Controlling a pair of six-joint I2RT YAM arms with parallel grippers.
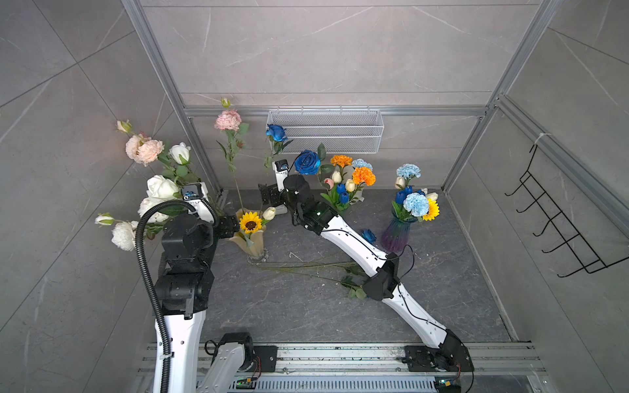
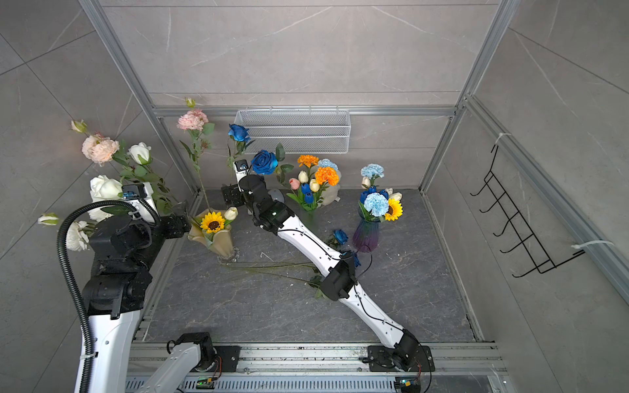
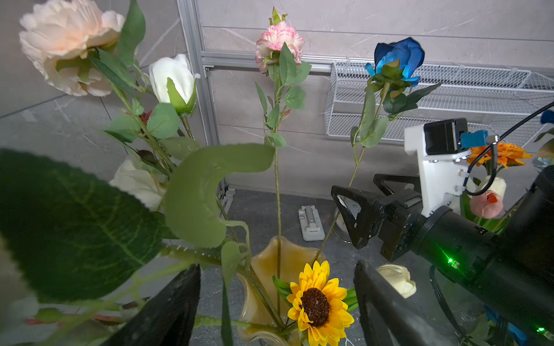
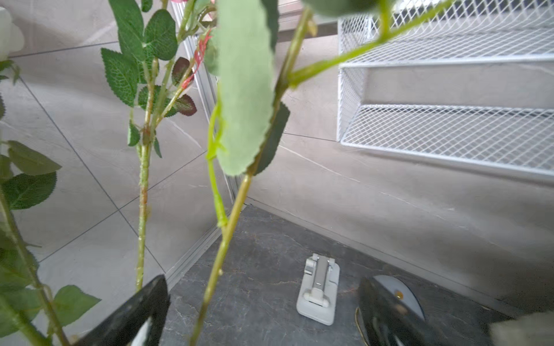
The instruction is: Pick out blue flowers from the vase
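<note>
A tall blue rose (image 3: 399,57) stands in the cream vase (image 1: 245,243), alongside a pink flower (image 3: 280,41), a sunflower (image 3: 314,306) and white and peach blooms. Both fingers of my right gripper are apart; the rose's stem (image 4: 222,253) passes between them in the right wrist view, nearer the left one, and whether it touches is unclear. My left gripper is open at the vase's left, with leaves and stems in front of it. Another large blue rose (image 1: 306,162) shows beyond the right arm; its stem is hidden.
Cut stems (image 1: 301,267) with a blue rose (image 2: 340,236) lie on the table under the right arm. A purple vase (image 1: 395,235) of mixed flowers stands at right, another bouquet (image 1: 353,177) behind the arm. The white wire rack (image 1: 327,124) hangs on the back wall. Front table is clear.
</note>
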